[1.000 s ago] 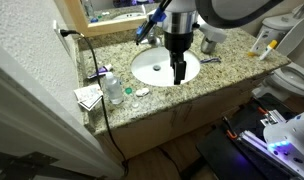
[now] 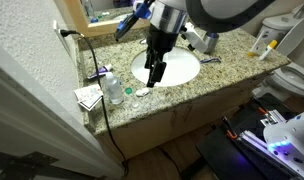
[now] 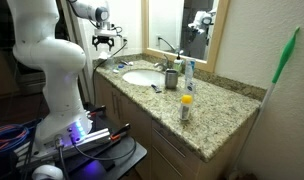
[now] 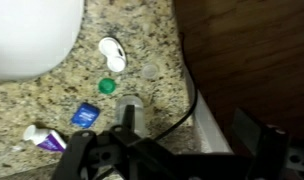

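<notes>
My gripper (image 2: pixel 152 80) hangs over the front left of the sink in exterior view 1. In the wrist view the gripper has its dark fingers spread wide apart, with nothing held. Below it on the speckled counter lie a white rounded item (image 4: pixel 113 54), a green cap (image 4: pixel 107 86), a small clear disc (image 4: pixel 149 71), a small blue square packet (image 4: pixel 85 115) and a white-and-purple tube (image 4: pixel 44 138). A clear bottle (image 2: pixel 114 90) stands left of the sink; one finger partly covers it in the wrist view.
The white oval sink (image 2: pixel 168 74) takes up the counter's middle. Left of it lie some white papers (image 2: pixel 89 97), and a black cord (image 2: pixel 104 110) hangs over the front edge. A metal cup (image 3: pixel 171 78) and a yellow bottle (image 3: pixel 186 107) stand farther right.
From in front of the sink, the gripper has swung left in exterior view 1 and now tilts toward the small items. The counter items look unmoved.
</notes>
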